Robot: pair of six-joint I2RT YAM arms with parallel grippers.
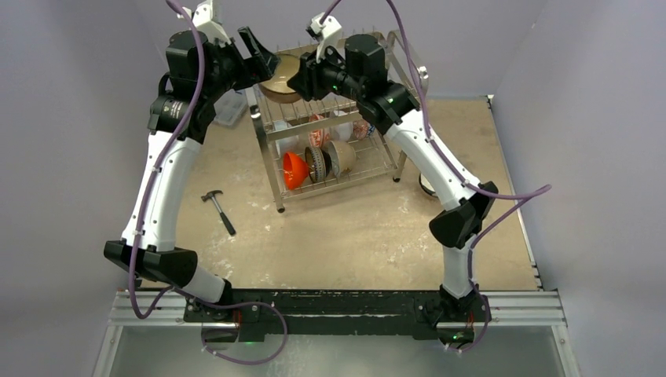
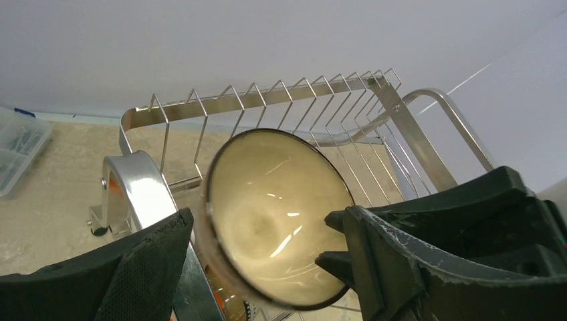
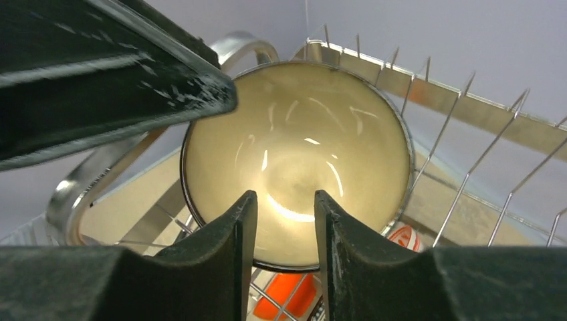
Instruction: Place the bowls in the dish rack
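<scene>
A tan, glossy bowl with a dark rim [image 1: 279, 77] sits tilted at the left end of the dish rack's [image 1: 345, 106] upper tier. Its inside faces the left wrist camera. Open on the bowl's left side, my left gripper has spread fingers with the bowl in view beyond the gap. From the right comes my right gripper [image 1: 294, 85], its fingertips close to the bowl. In the right wrist view its fingers [image 3: 245, 227] stand a little apart, the bowl's near rim visible between them; whether they touch it I cannot tell.
On the lower tier stand an orange bowl [image 1: 294, 170], a patterned bowl [image 1: 316, 163] and a beige bowl [image 1: 342, 157]. A hammer [image 1: 220, 210] lies left on the floor, a clear box [image 1: 231, 108] behind it. A white bowl [image 1: 426, 185] is partly hidden by the right arm.
</scene>
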